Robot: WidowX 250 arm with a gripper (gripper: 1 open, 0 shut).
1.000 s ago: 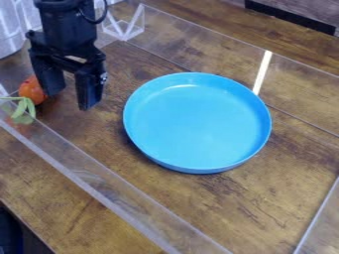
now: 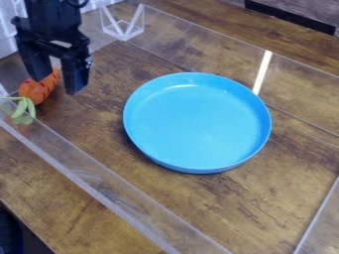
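Observation:
My black gripper (image 2: pixel 54 62) hangs at the upper left, its fingers open, over an orange carrot (image 2: pixel 40 88) with pale green leaves (image 2: pixel 23 109). The carrot lies on the wooden surface near the left edge, partly behind the gripper. A large blue round plate (image 2: pixel 196 120) sits at centre right, apart from both.
Clear plastic walls run along the lower left, the back and the right. A white object stands at the top left corner. The wood (image 2: pixel 159 54) behind the plate and below it is bare.
My gripper has moved left and slightly up, closer over the carrot. The plate and carrot appear in the same places.

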